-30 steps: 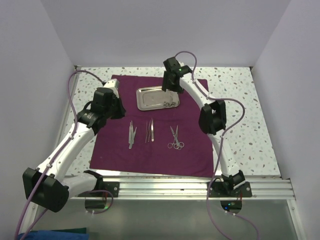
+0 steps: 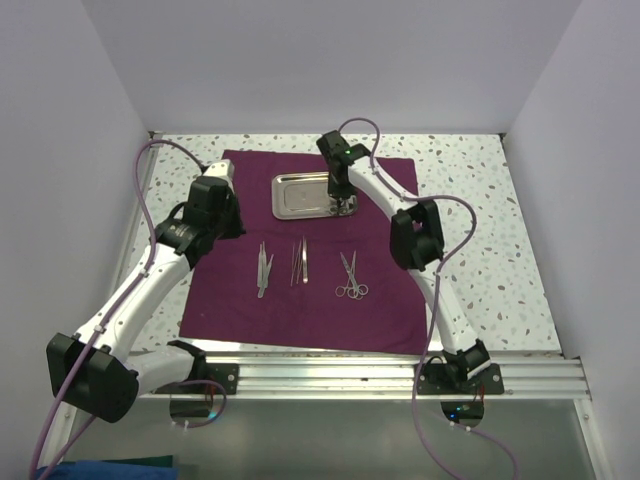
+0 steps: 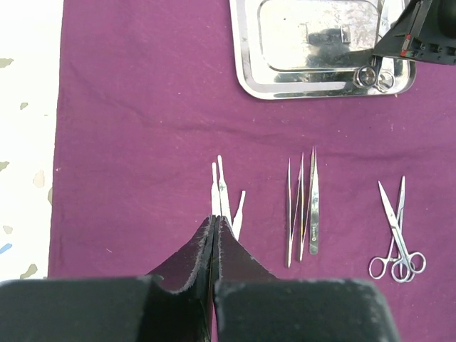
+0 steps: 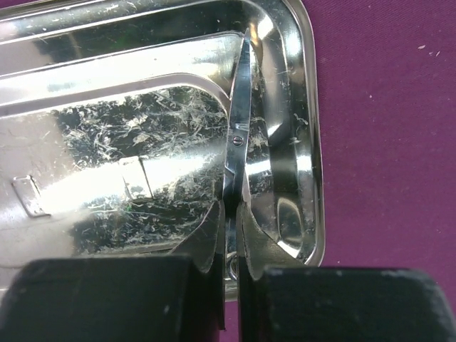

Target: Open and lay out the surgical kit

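Observation:
My right gripper is shut on scissors (image 4: 237, 121) lying along the right end of the steel tray (image 2: 300, 212). My left gripper is shut with nothing visible between its fingers, over the cloth at the left. On the purple cloth (image 3: 128, 128), three groups lie below the tray: pale scalpel handles (image 3: 223, 185), slim tweezers (image 3: 313, 206), and crossed scissors (image 3: 399, 242).
The speckled white table (image 2: 480, 260) shows around the cloth, with bare space at the right. The cloth is clear left of the tray and along its front. Grey walls border the table.
My right gripper has moved left and down onto the scissors in the tray and now holds them. The left arm is nearly unchanged.

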